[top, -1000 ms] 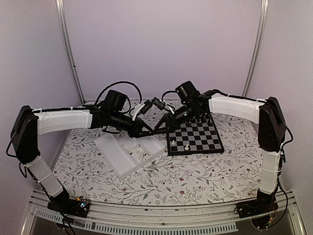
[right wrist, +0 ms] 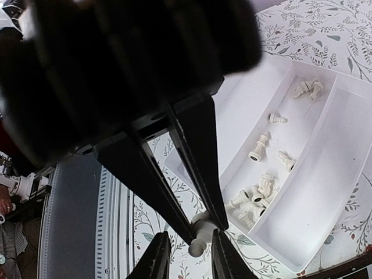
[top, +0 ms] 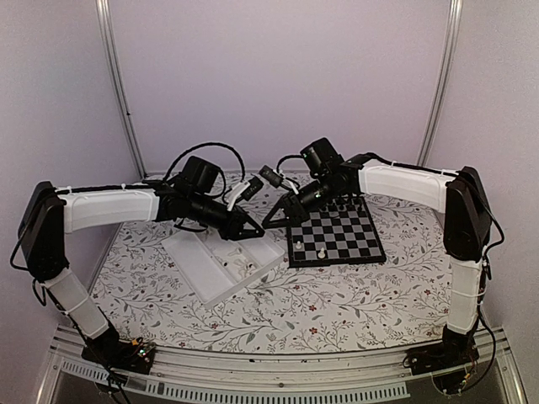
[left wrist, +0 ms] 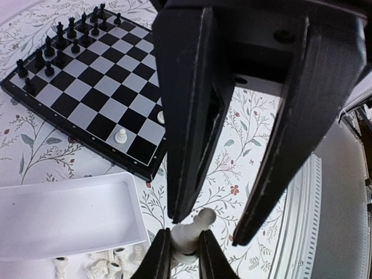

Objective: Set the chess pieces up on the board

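Note:
My two grippers meet above the middle, between tray and board. In the left wrist view a white chess piece (left wrist: pixel 187 238) sits between the fingertips of my left gripper, which is shut on it. The fingers of my right gripper are part open around the same piece in the right wrist view, just over its end. The chessboard (top: pixel 335 261) has black pieces along its far side and two white pieces (left wrist: pixel 121 136) near the close edge. More white pieces (right wrist: pixel 258 146) lie in the tray's middle compartment.
The white divided tray (top: pixel 185 261) is left of the board, with empty side compartments. The floral table (top: pixel 354 311) is clear in front of both. Walls stand at the back and sides.
The two grippers have drawn very slightly apart in the top view since a second ago; the board and tray are unchanged.

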